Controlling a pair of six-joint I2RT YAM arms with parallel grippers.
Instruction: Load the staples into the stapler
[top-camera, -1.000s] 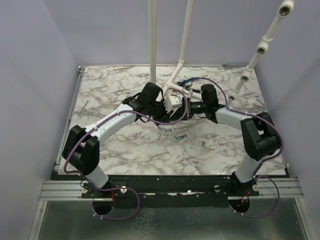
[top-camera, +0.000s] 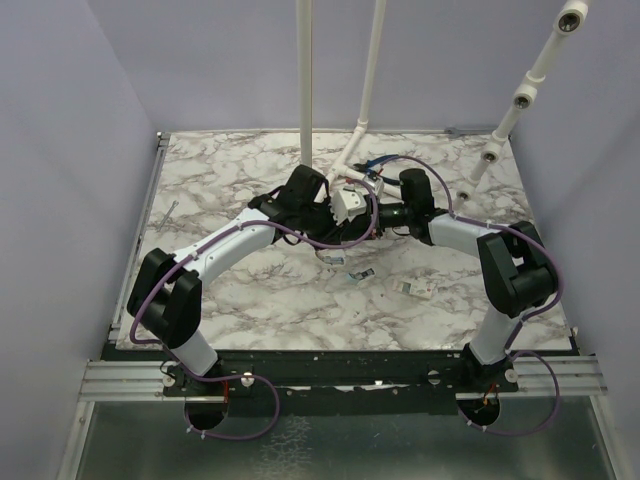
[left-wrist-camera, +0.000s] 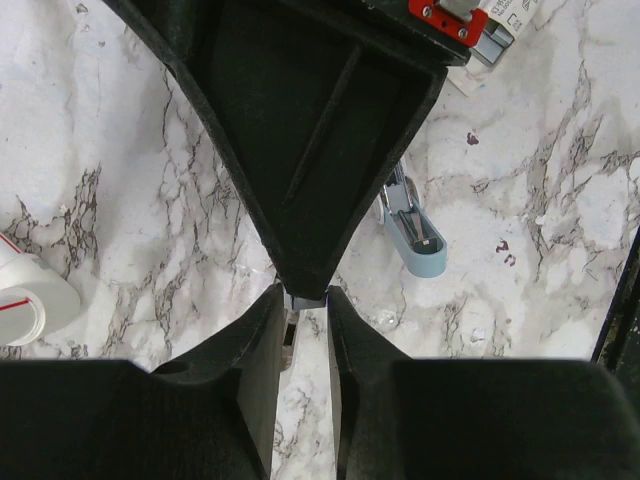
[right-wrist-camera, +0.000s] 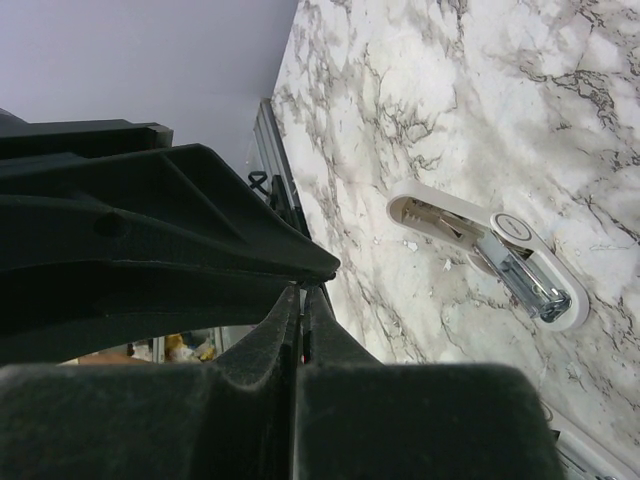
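Observation:
In the left wrist view a pale blue stapler (left-wrist-camera: 427, 262) lies opened on the table, right of the arms. My left gripper is part open, its fingertips apart on either side of my right gripper's tip. A small silver piece, perhaps staples, shows there; I cannot tell which gripper, if either, has hold of it. Seen from the right wrist, my right gripper is shut, with only a thin bright sliver at its tips. Beyond it, a whitish opened stapler (right-wrist-camera: 405, 205) rests on the marble. From above, the arms hide both fingertips.
A printed white box (left-wrist-camera: 512, 14) lies at the upper right of the left wrist view, and a round white object with a red stripe shows at its left. The marble table (top-camera: 260, 300) is clear at front left. Both grippers are crowded together mid-table.
Both arms have barely moved. Over the last second the right arm has shifted slightly left in the top view; the staplers and box look unmoved.

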